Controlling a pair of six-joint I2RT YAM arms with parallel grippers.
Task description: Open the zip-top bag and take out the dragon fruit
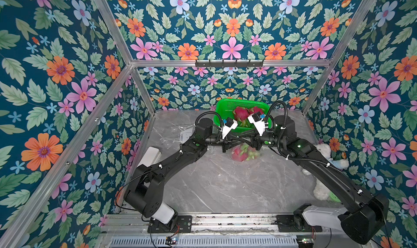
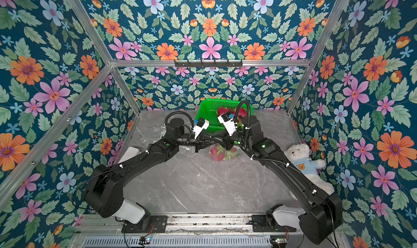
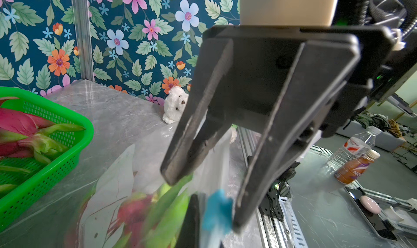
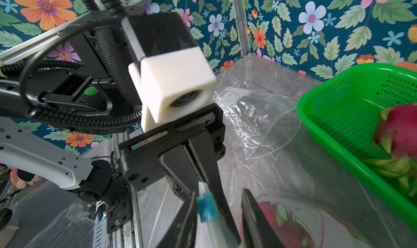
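Note:
The clear zip bag [image 3: 110, 200] stands on the table, a red and green dragon fruit [image 3: 136, 213] inside. My left gripper [image 1: 241, 139] is shut on the bag's thin top edge, which runs up to its fingertips. A blue zip slider [image 4: 207, 206] sits on that edge beside the left fingers. Over the same edge comes my right gripper, part open, its blurred fingers [image 4: 256, 224] on either side of the slider. Whether they touch it I cannot tell. From the top views the arms hide the bag's upper part.
Behind the bag stands a green basket [image 4: 330, 137] holding dragon fruits [image 1: 241, 113]. An empty clear bag [image 4: 260, 122] lies at the back left. At the right side is a white teddy bear [image 2: 299, 154]. The front of the table is bare.

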